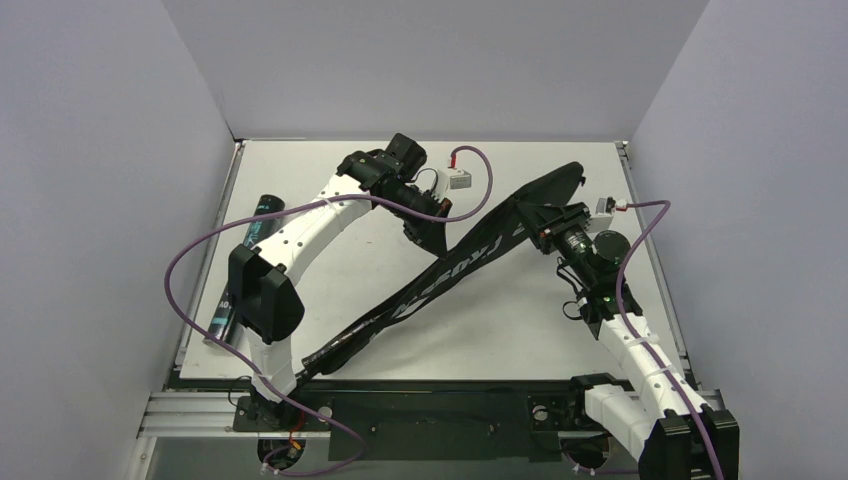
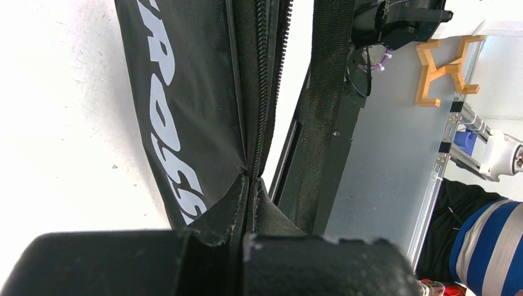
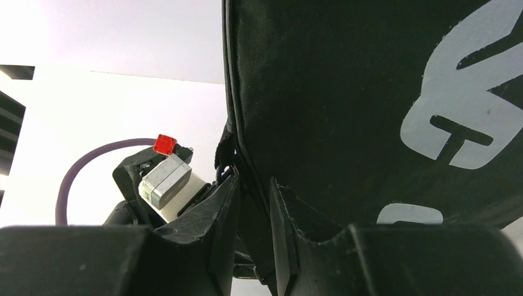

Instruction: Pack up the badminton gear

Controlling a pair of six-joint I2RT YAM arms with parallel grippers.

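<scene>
A long black racket bag (image 1: 465, 270) with white lettering stretches diagonally over the white table. In the left wrist view, my left gripper is shut on the bag's edge at the zipper (image 2: 262, 74). From above, that left gripper (image 1: 443, 252) meets the bag's upper edge near its middle. Near the bag's upper right end is my right gripper (image 1: 527, 212). Its fingers (image 3: 225, 206) stand part open in the right wrist view, with the bag's piped seam (image 3: 237, 117) running between them. A dark tube (image 1: 262, 220) lies at the table's left, partly behind my left arm.
The white table (image 1: 510, 335) is bare below and right of the bag, and along the back. Purple cables (image 1: 185, 290) loop over both arms. Grey walls enclose the sides and back. A wooden stand (image 2: 425, 77) lies beyond the table in the left wrist view.
</scene>
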